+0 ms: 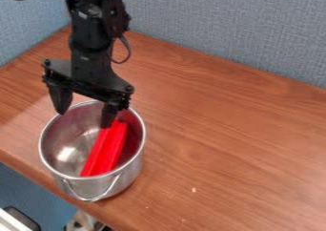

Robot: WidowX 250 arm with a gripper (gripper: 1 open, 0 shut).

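A red oblong object (pixel 105 149) rests inside a silver metal pot (pixel 128 178) with a wire handle, leaning along the pot's right side. My black gripper (pixel 84 106) hangs open just above the pot's rim. Its right finger is near the top end of the red object; the left finger stands apart from it at the upper left of the rim.
The pot stands at the left edge of a wooden table (pixel 230 149), with a blue floor area beyond at lower left. The table's middle and right are clear. A grey textured wall runs along the back.
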